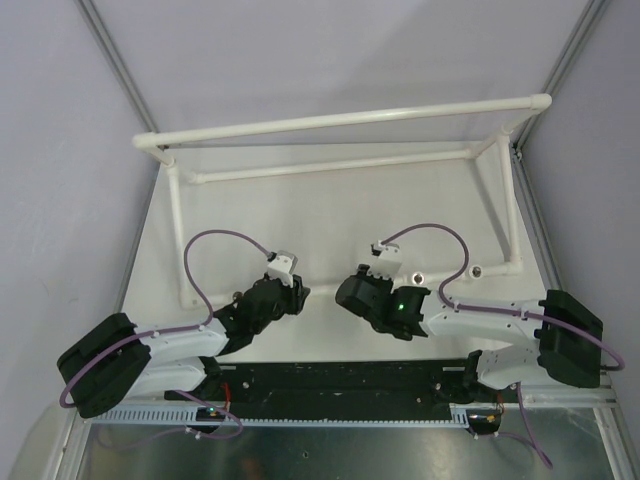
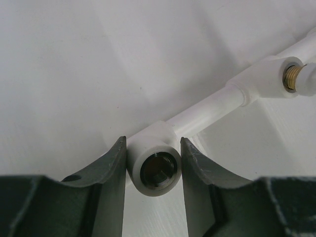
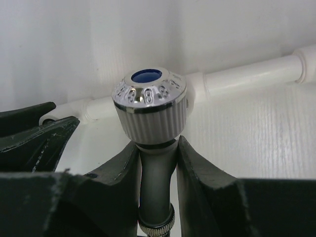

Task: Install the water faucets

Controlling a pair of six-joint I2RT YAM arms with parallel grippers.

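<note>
The white pipe frame [image 1: 340, 112] has fittings along its front run. In the left wrist view, my left gripper has its fingertips either side of a white socket [image 2: 160, 170], whether touching I cannot tell; a fitting with brass thread [image 2: 296, 79] is farther right. In the right wrist view, a chrome faucet with a blue-topped handle [image 3: 148, 103] stands upright between the fingers of my right gripper, which looks shut on its neck. The left gripper's dark fingers appear at the left of that view, by the pipe.
Bare white panel [image 1: 330, 220] lies inside the frame. Walls [image 1: 70, 200] bound both sides. Purple hoses arch over both arms, and the two grippers are close together over the front pipe.
</note>
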